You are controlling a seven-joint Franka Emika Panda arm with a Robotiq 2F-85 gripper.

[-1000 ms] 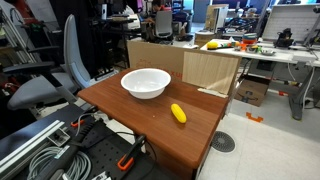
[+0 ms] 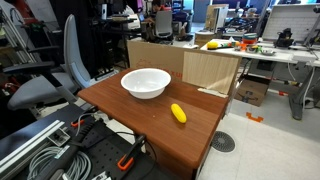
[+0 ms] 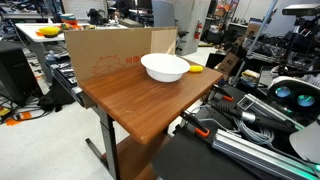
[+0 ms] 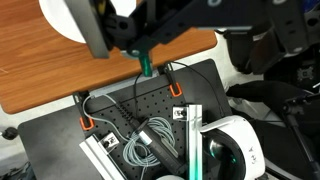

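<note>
A white bowl stands upright on the brown wooden table. It appears empty as far as its inside shows. An elongated yellow object, perhaps a banana or toy vegetable, lies apart from the bowl near the table's right side. From the other side, the bowl partly overlaps the view toward the yellow object. Close, blurred parts of my gripper fill the top of the wrist view, above the table's edge. Part of the bowl shows beside them. Whether the fingers are apart is unclear.
A cardboard panel borders one side of the table. Beside the table lie coiled cables and orange-and-black clamps. Much of the tabletop is bare.
</note>
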